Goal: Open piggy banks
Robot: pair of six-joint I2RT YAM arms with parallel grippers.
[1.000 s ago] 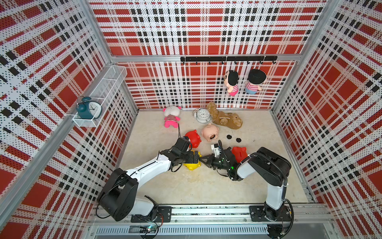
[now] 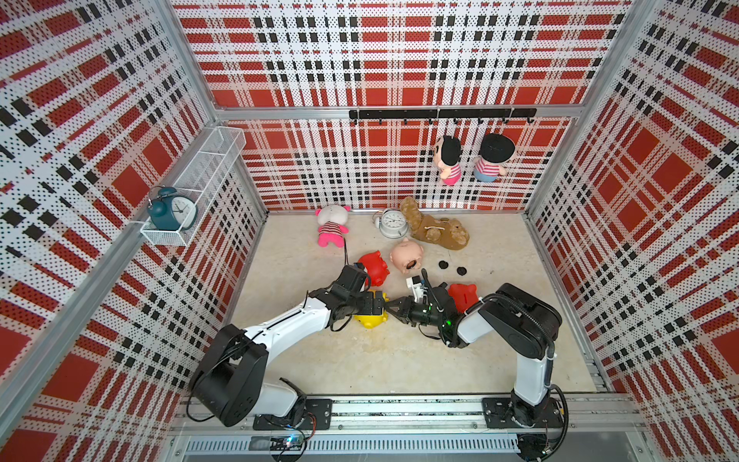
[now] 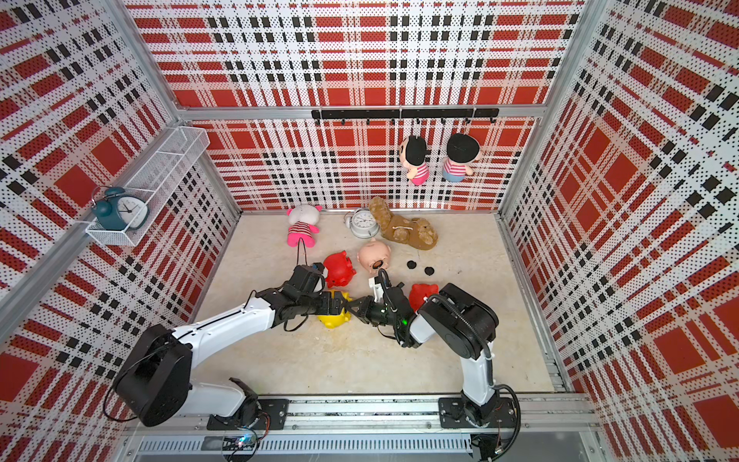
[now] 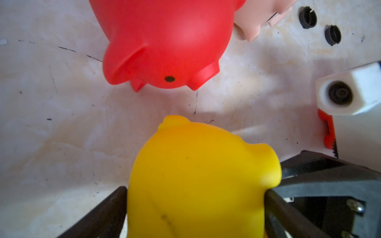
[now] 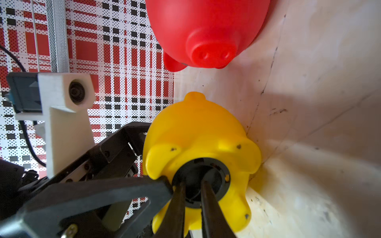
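A yellow piggy bank (image 4: 198, 166) lies on its side between my grippers, its black plug (image 5: 210, 178) facing my right gripper. My left gripper is open around its body, a finger at either side. My right gripper has its narrow tips at the plug; their gap is small. Red piggy banks (image 2: 374, 266) (image 2: 464, 295) and a pink one (image 2: 407, 255) lie nearby. Two loose black plugs (image 4: 307, 17) (image 4: 332, 35) rest on the table.
A pink plush (image 2: 331, 227), silver clock (image 2: 392, 223) and brown plush (image 2: 438, 231) line the table's back. A wire basket (image 2: 208, 154) holds a teal clock on the left wall. The front table (image 2: 408, 369) is clear.
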